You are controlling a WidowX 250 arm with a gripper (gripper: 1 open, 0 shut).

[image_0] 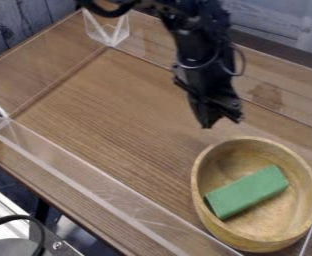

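My gripper (pixel 210 112) hangs over the upper middle of the wooden surface, shut, with nothing visible between its fingers. It is above and behind a round wooden bowl (pixel 295 225) at the lower right. In the bowl lies a green rectangular block (pixel 246 191), set diagonally.
The wooden tray floor (pixel 99 115) is clear at the left and middle, bordered by transparent edging. A clear object (pixel 107 27) is at the top left corner. A dark cable (pixel 12 220) lies at the lower left, outside the tray.
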